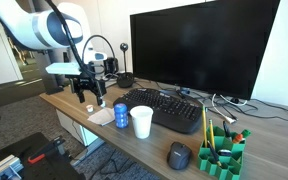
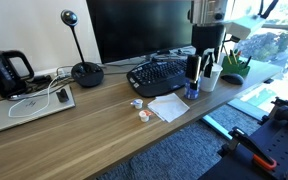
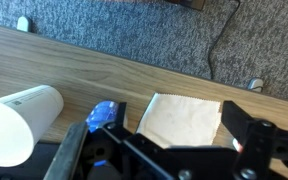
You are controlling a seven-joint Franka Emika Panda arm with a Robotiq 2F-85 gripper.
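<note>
My gripper (image 1: 91,97) hangs above the front of the desk, open, with its two fingers spread apart and nothing between them. In the wrist view a white cloth or napkin (image 3: 182,121) lies flat on the desk, mostly between the fingers. A blue can (image 3: 101,116) stands beside the left finger, partly covered by it. Farther left is a white cup (image 3: 21,127). In exterior view 1 the blue can (image 1: 121,115) and the white cup (image 1: 141,121) stand upright to the right of the gripper.
Small white items (image 2: 143,115) lie left of the napkin. A keyboard (image 1: 163,108) and monitor (image 1: 199,45) stand behind. To the right are a mouse (image 1: 179,155) and a green holder with pens (image 1: 220,152). At the far left of exterior view 2 stands a kettle (image 2: 8,72).
</note>
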